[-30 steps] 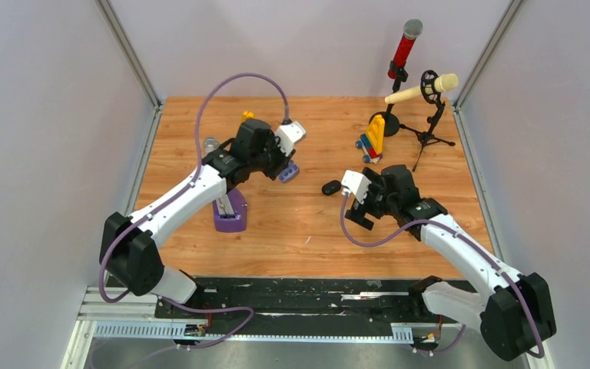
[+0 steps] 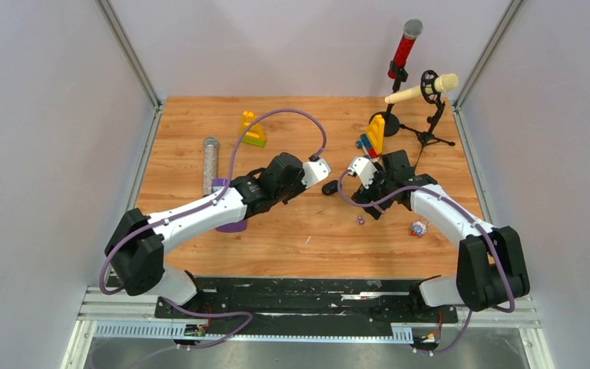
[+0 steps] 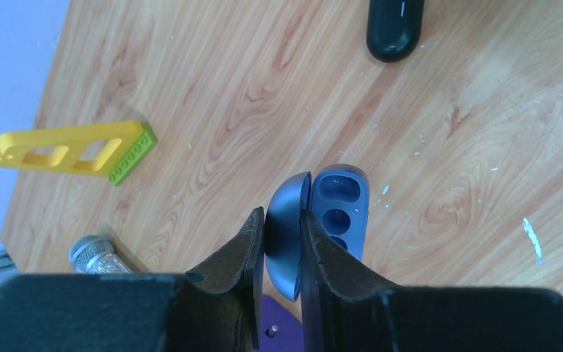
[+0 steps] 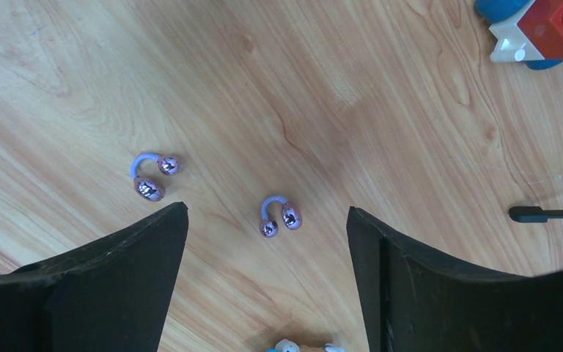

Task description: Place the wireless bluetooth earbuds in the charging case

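The blue charging case point(image 3: 341, 207) is open in the left wrist view, its round hollows facing up. My left gripper is shut on its curved lid point(image 3: 286, 246). In the top view the case is hidden behind that arm, and I cannot tell its height over the table. Two purple clip-shaped earbuds with shiny ends lie on the wood in the right wrist view: one earbud point(image 4: 291, 215) appears between the spread fingers, the other earbud point(image 4: 149, 188) farther left. My right gripper stands open above the table, holding nothing.
A black mouse-shaped object point(image 2: 330, 187) lies between the arms. A purple stand point(image 2: 232, 226) and glitter tube point(image 2: 210, 157) are at left. Toy blocks point(image 4: 550, 29) and tripods point(image 2: 428, 134) stand back right; a small figure point(image 2: 419, 228) lies at right. The front middle is clear.
My left gripper has carried the case toward the table's front, and the arm now covers it from above. The right arm has drawn inward and shifted slightly to the right, near an earbud.
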